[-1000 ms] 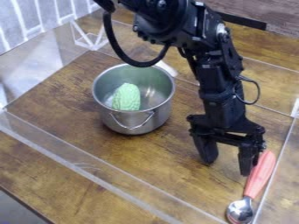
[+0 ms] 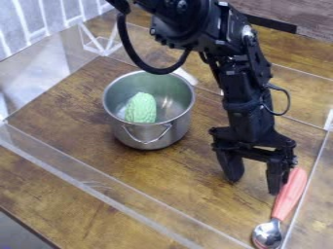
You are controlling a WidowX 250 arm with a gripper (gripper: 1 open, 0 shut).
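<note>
My black gripper (image 2: 254, 165) stands open low over the table at the right, its two fingers apart with nothing seen between them. Just right of and in front of it lies a spoon with a red handle (image 2: 289, 194) and a metal head (image 2: 267, 234). A steel pot (image 2: 158, 134) to the left holds a pale green cabbage-like item (image 2: 136, 113).
The wooden table (image 2: 92, 185) is clear at the left and front. Clear panels or edges run along the left and right. A black cable loops over the pot.
</note>
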